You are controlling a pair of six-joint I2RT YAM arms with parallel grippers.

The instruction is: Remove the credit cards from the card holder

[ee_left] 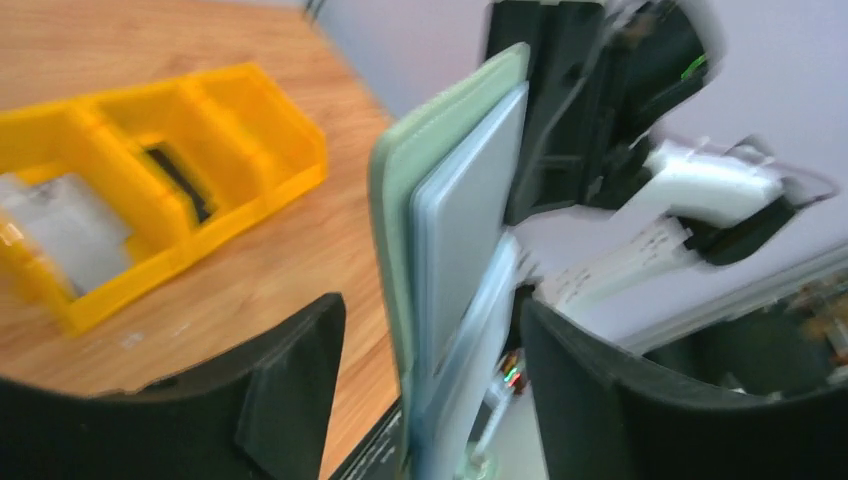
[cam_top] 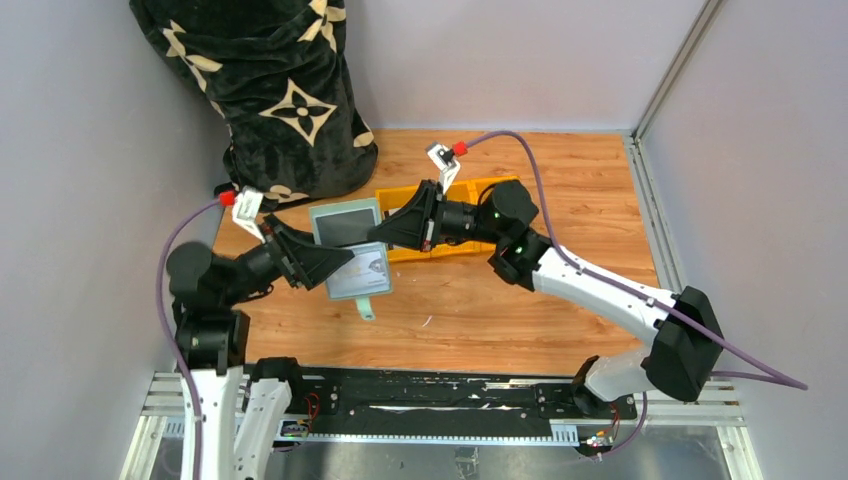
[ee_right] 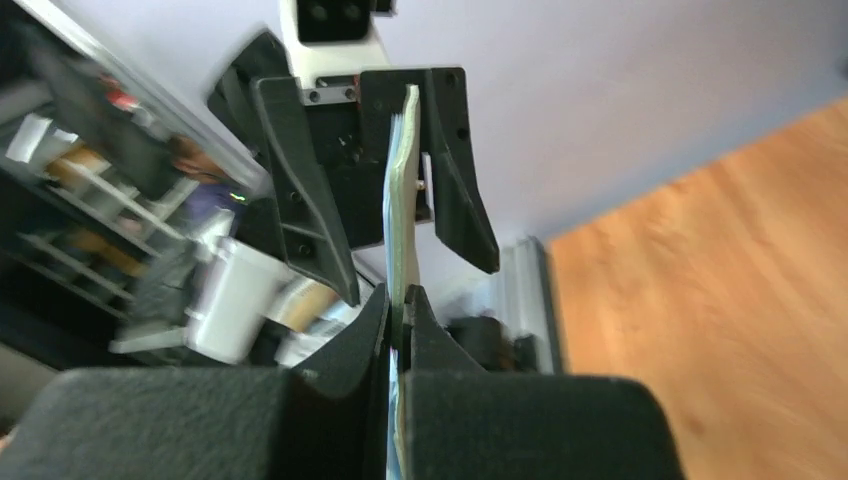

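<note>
The card holder [cam_top: 367,280], pale green-grey with a dark window panel and a card [cam_top: 362,270] showing in its clear lower pocket, hangs above the table between both arms. My right gripper [cam_top: 375,237] is shut on its right edge; the thin holder [ee_right: 402,205] rises from between the closed fingers in the right wrist view. At the left edge, my left gripper stands part open. Its fingers [ee_left: 310,370] straddle the holder, with gaps showing on both sides in the left wrist view. Whether any card is partly pulled out cannot be seen.
A yellow divided tray [ee_left: 225,222] lies on the table behind the right arm, with pale items in one compartment. A dark patterned cloth bag [cam_top: 290,110] stands at the back left. The wooden table [cam_top: 500,310] is mostly bare at the front.
</note>
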